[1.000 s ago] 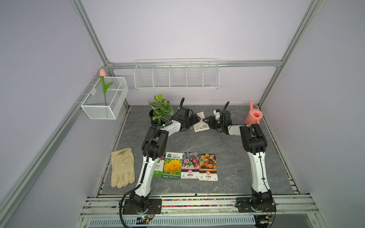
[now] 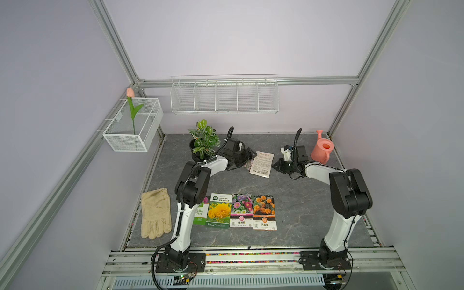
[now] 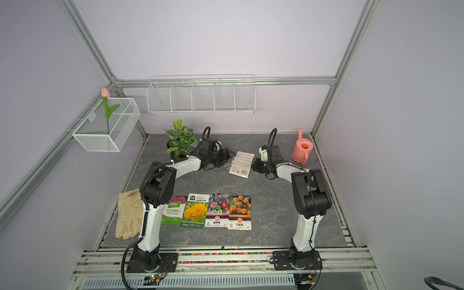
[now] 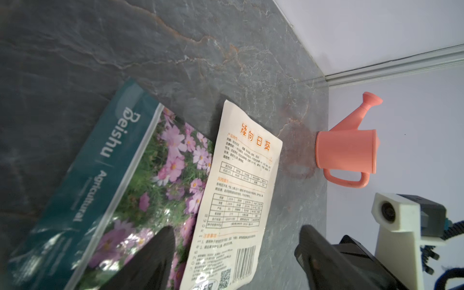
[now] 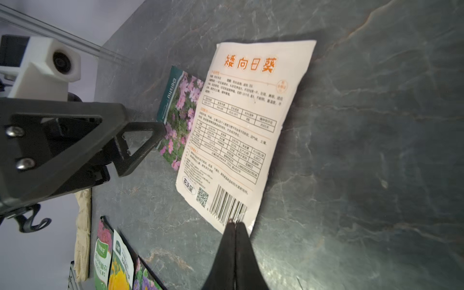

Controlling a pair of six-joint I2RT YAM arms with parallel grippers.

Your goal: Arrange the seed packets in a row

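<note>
A white seed packet [image 2: 262, 164], printed back up, lies askew on the table between the two grippers. Its left edge overlaps or adjoins the pink-flower packet [image 4: 164, 183], mostly hidden from above by my left gripper. That gripper stands open above these two, fingers wide apart. In the right wrist view my right gripper has its fingertips together with nothing between them; the white packet is outside them, at its barcode end. Along the front run the orange-flower packet [image 2: 264, 212], the purple-and-red-flower packet [image 2: 241, 211], the yellow-flower packet [image 2: 219, 211] and the green packet [image 3: 173, 211].
A potted plant [image 2: 206, 140] stands behind my left arm. The coral watering can [image 2: 322, 148] is at the back right, and beige gloves [image 2: 156, 212] lie front left. Bare table extends right of the front row.
The right gripper has backed off rightward. Its fingers have just closed at the barcode end of the white seed packet without catching hold of it. That packet has shifted right and turned, and now lies flat. The left arm barely moved.
</note>
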